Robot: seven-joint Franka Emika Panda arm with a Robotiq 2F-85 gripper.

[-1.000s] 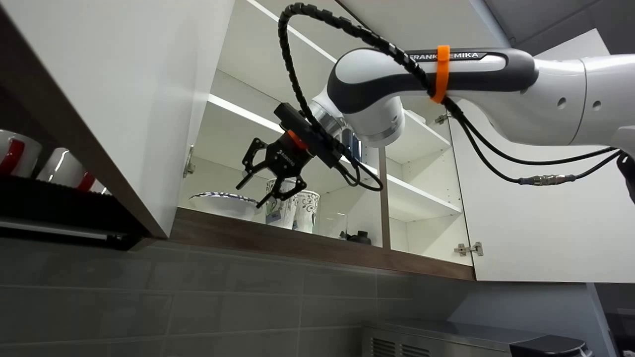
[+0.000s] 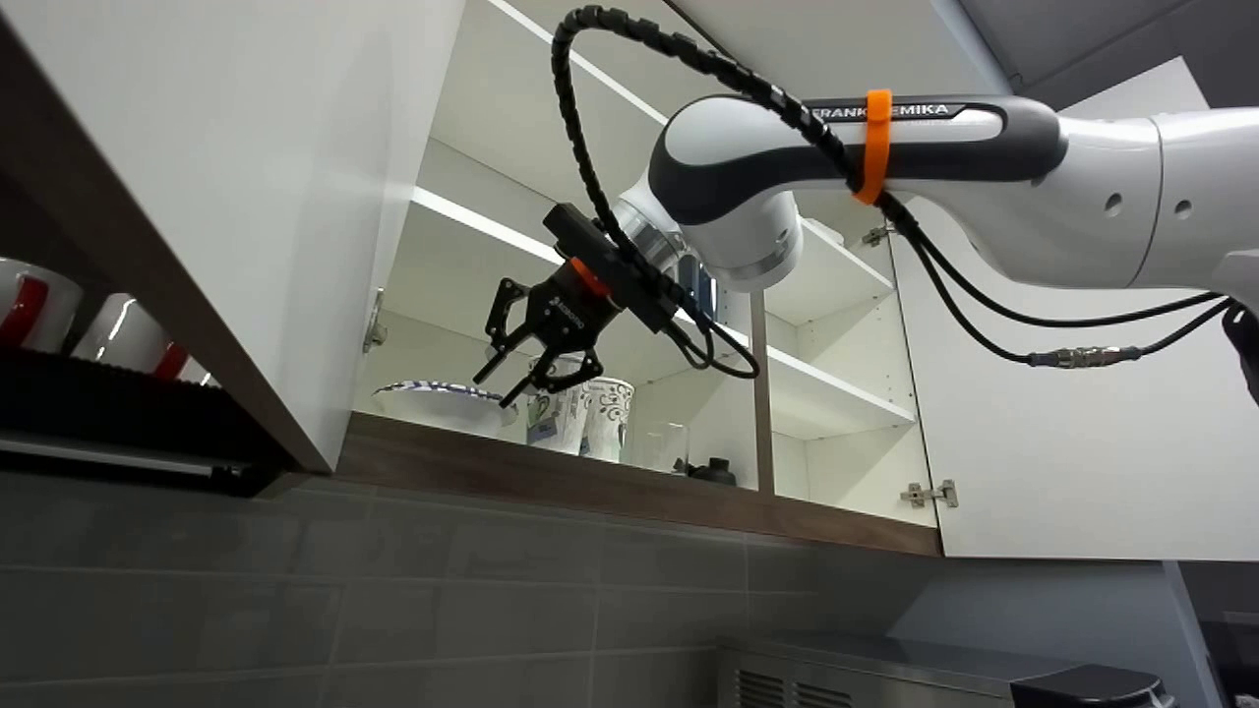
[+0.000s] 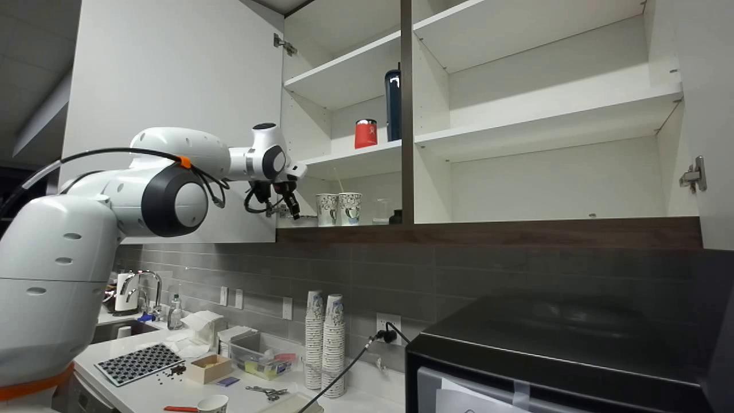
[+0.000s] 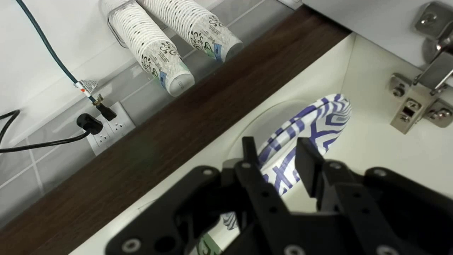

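Observation:
A white bowl (image 4: 322, 127) with a blue-patterned rim stands on the cabinet's bottom shelf. In exterior view 1 the same bowl (image 2: 449, 407) sits at the left end of that shelf. My gripper (image 2: 495, 391) points down toward the bowl's right side, its fingers partly open. From the wrist, the bowl's near rim shows in the gap of my gripper. Whether the fingers touch the rim cannot be told; part of the bowl is hidden behind them. Nothing is visibly gripped.
Patterned paper cups (image 3: 349, 209) stand to the bowl's right, with a clear glass (image 2: 664, 446) beyond them. A shelf board (image 2: 484, 224) runs above. The open cabinet door (image 2: 236, 177) borders the left side. A wooden edge (image 4: 170, 127) lies along the cabinet's front.
The fingers have drawn closer together. The bowl appears shifted very slightly to the left, while the arm holds its place.

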